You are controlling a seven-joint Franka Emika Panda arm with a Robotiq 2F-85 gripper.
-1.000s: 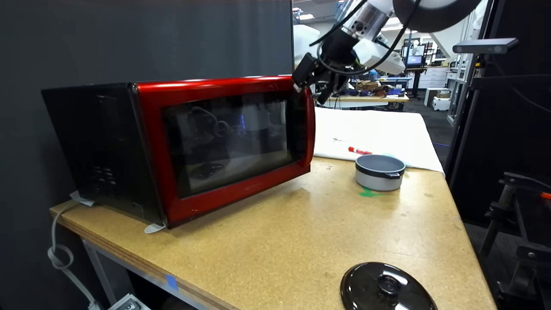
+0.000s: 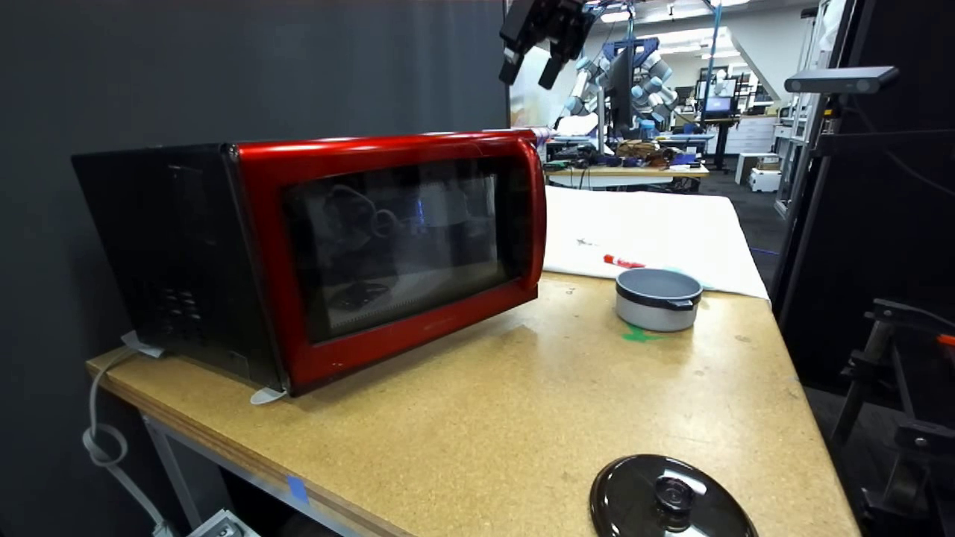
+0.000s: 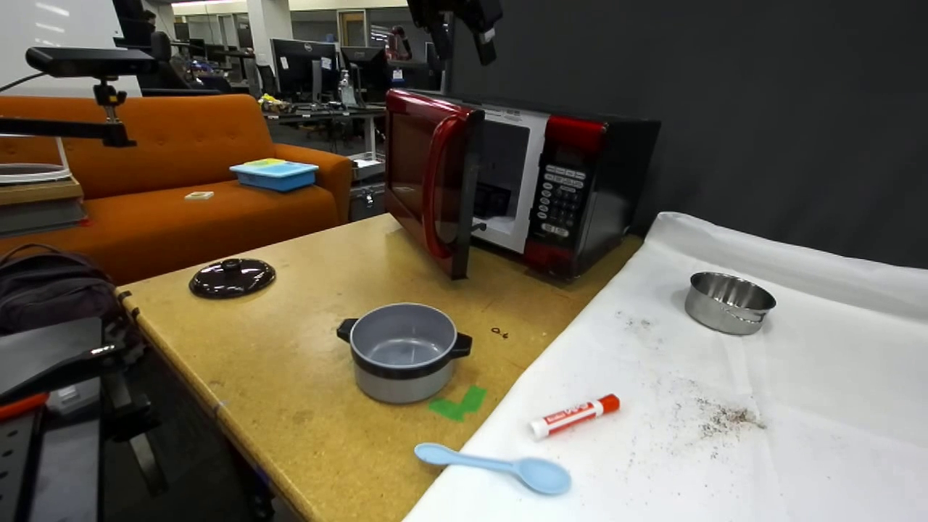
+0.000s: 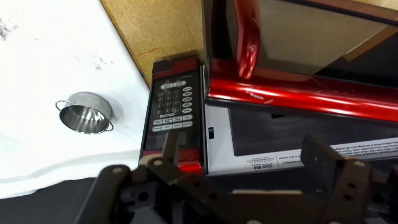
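The red microwave's door (image 3: pixel 431 183) stands partly open, its curved red handle (image 3: pixel 441 187) facing the room. Through the gap in exterior view 2 part of the cavity (image 3: pixel 500 174) shows. High above the microwave, my gripper (image 3: pixel 467 52) points down with its fingers spread and nothing between them; exterior view 1 also has the gripper (image 2: pixel 528 79) up near the top edge. From above, the wrist view takes in the keypad (image 4: pixel 173 100), the door's top edge (image 4: pixel 298 95) and the dark fingers (image 4: pixel 171 147) wide apart.
On the wooden table are a grey pot (image 3: pixel 404 357) and a black lid (image 3: pixel 232 277). A steel pot (image 3: pixel 728 304) and a red marker (image 3: pixel 574 416) lie on the white cloth; a blue spoon (image 3: pixel 496 465) straddles its edge. Bare wood (image 2: pixel 483 421) stretches before the microwave.
My gripper has risen from beside the door's handle edge to well above the microwave. In exterior view 1 the door looks unmoved.
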